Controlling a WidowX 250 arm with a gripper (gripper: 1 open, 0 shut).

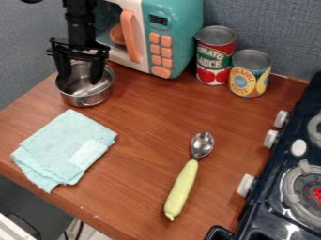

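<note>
My black gripper (79, 66) reaches down from the top left over a steel pot (90, 92), its fingers at the pot's rim and partly inside. I cannot tell whether the fingers are open or shut, or whether anything is between them. The pot stands upright on the wooden table (150, 178) beside the toy microwave.
A folded pale blue cloth (63, 150) lies at front left, a spoon with a yellow handle (183, 186) at centre right. Two cans (215, 56) stand at back right, near the microwave (174, 33). A black stove (282, 187) fills the right edge. The table's middle is clear.
</note>
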